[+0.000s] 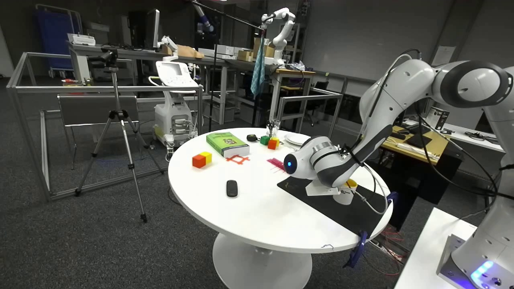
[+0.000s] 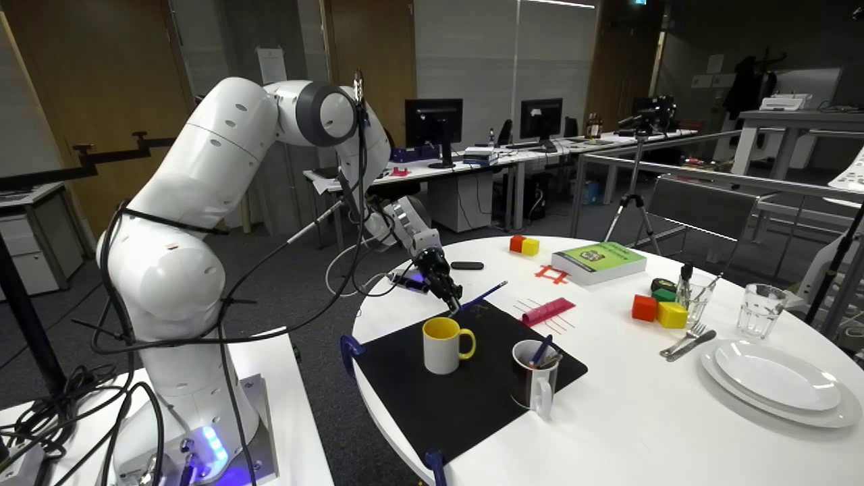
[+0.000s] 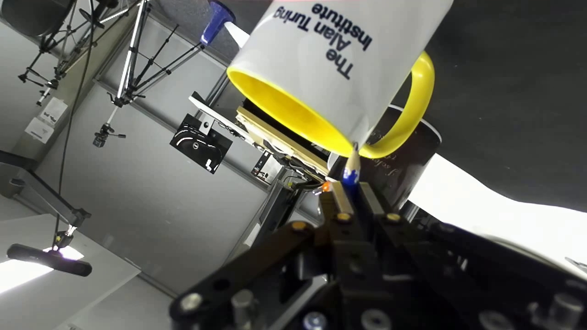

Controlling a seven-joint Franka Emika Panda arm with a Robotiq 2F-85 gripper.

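My gripper is shut on a blue pencil, whose sharpened tip points at the mug's yellow rim in the wrist view. In exterior view 2 the pencil slants across the far side of the black mat, and the gripper is low behind the mug. The white mug with yellow inside and handle stands upright on the mat. Whether the tip touches the mug I cannot tell. A second mug, dark and white, stands nearby with pens in it.
A pink block, red frame and green book lie beyond the mat. Plates, cutlery and glasses occupy the right. Blue clamps stick up at the mat's edge. The table's front left is clear in exterior view 1.
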